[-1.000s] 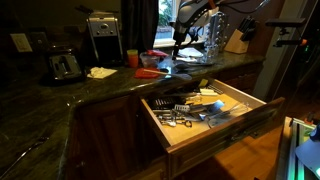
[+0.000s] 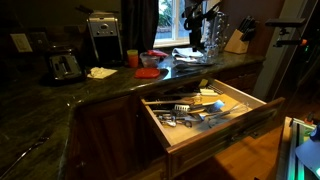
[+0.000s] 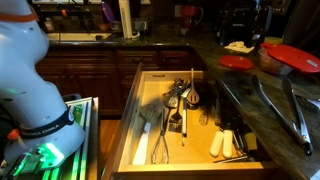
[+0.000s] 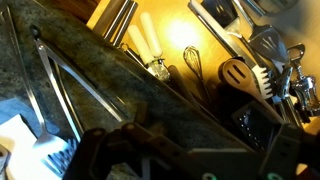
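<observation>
Above the drawer [image 2: 257, 100], my gripper [image 2: 194, 42] hangs open near the window end of the counter. In the wrist view the gripper has its dark fingers spread, and no object shows held between them. The pulled-out drawer [image 3: 128, 115] holds several utensils, among them a whisk [image 3: 161, 149], a slotted turner [image 3: 176, 122] and white-handled tools [image 3: 228, 143]. A wooden slotted spoon [image 4: 237, 72] shows by the drawer's counter-side edge, partly hidden by the gripper. Its lower part cannot be seen.
On the dark counter lie metal tongs [image 4: 66, 88] and a slotted metal tool [image 4: 52, 148]. Red-lidded containers [image 3: 288, 57], a red cup [image 2: 132, 58], a toaster [image 2: 63, 66] and a coffee maker [image 2: 105, 38] also stand there. Bare drawer floor shows at its far end.
A long brown utensil, earlier slanting across the counter edge, now seems to lie along the drawer's back side. My gripper has clearly shifted and risen.
</observation>
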